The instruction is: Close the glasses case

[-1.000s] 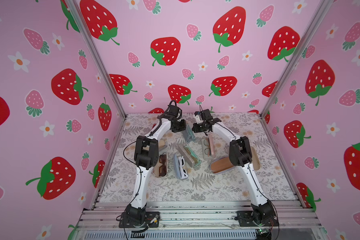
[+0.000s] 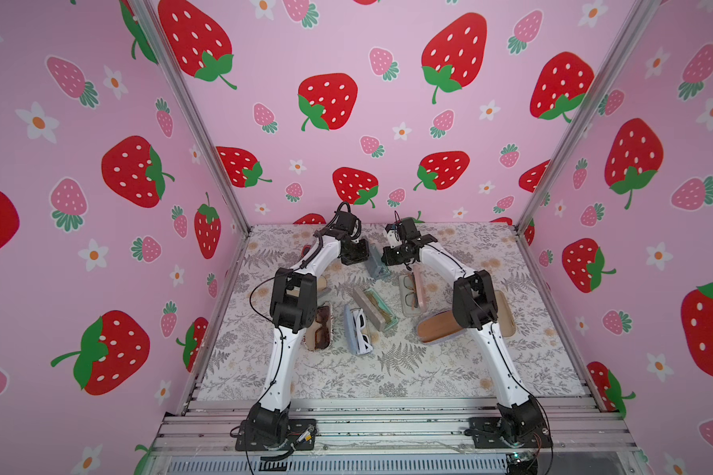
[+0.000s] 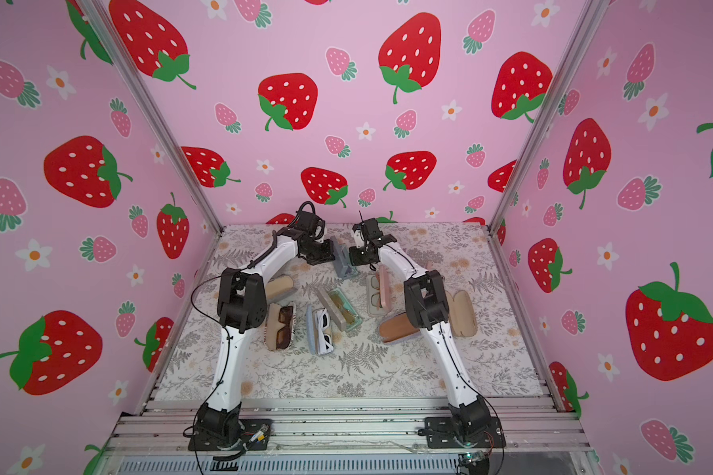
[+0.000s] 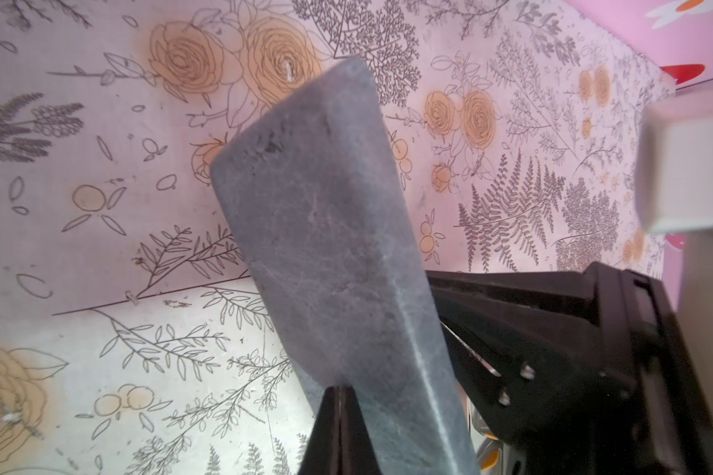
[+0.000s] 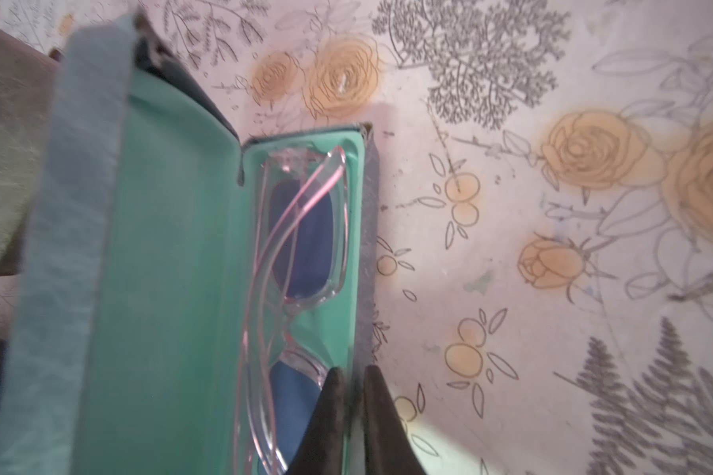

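Note:
A grey-blue glasses case (image 2: 376, 263) sits at the back middle between my grippers. Its lid is raised; the right wrist view shows the mint lining (image 5: 166, 261) and clear pink-tinted glasses (image 5: 301, 237) inside. My left gripper is shut against the lid's grey outer face (image 4: 317, 221), with nothing seen between its fingers. My right gripper is at the base's outer edge, fingertips close together on either side of the rim or nearly so; how far open it is is unclear.
Several other cases lie in front: a pink-and-grey one (image 2: 418, 285), a mint-and-grey one (image 2: 372, 308), a blue one (image 2: 352, 328) and a brown one (image 2: 439, 324). The back corners of the table (image 2: 483, 241) are fairly clear.
In the top left view both arms have shifted very slightly around the grey-blue case; the left gripper sits a little lower. The other cases are unchanged.

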